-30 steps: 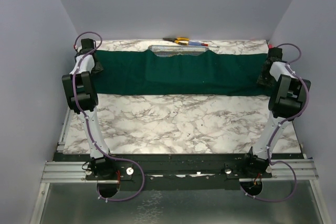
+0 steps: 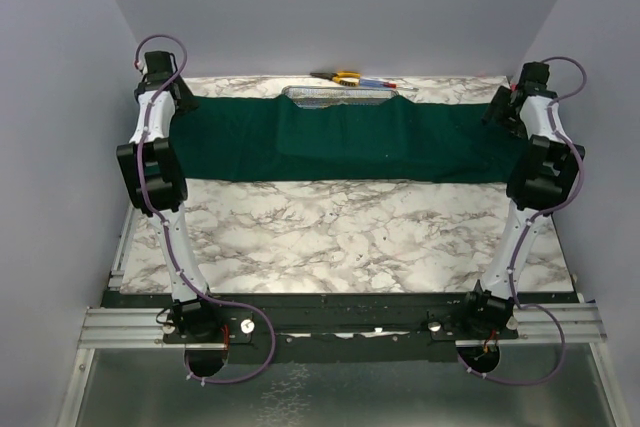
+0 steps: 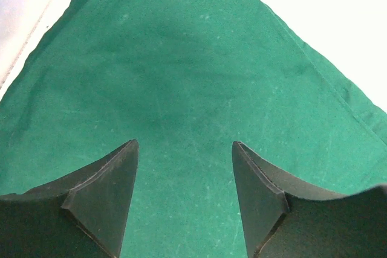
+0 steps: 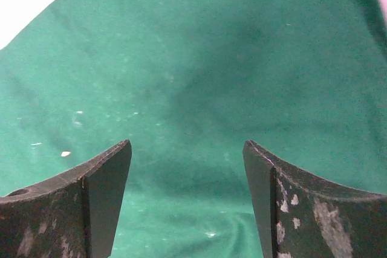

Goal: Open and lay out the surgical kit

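Observation:
A long green cloth (image 2: 340, 157) lies spread across the marble table, folded over part of a metal mesh tray (image 2: 340, 96). My left gripper (image 2: 170, 97) is open above the cloth's left end; its view shows green fabric (image 3: 157, 70) between and beyond the parted fingers. My right gripper (image 2: 507, 107) is open above the cloth's right end, with only cloth (image 4: 181, 89) beneath its fingers.
Scissors and tools with yellow and blue handles (image 2: 346, 79) lie behind the tray at the back. The marble table (image 2: 340, 237) is clear in front of the cloth. Walls stand at both sides.
Both grippers have moved toward the back of the table, the right one farther than the left. The cloth looks the same.

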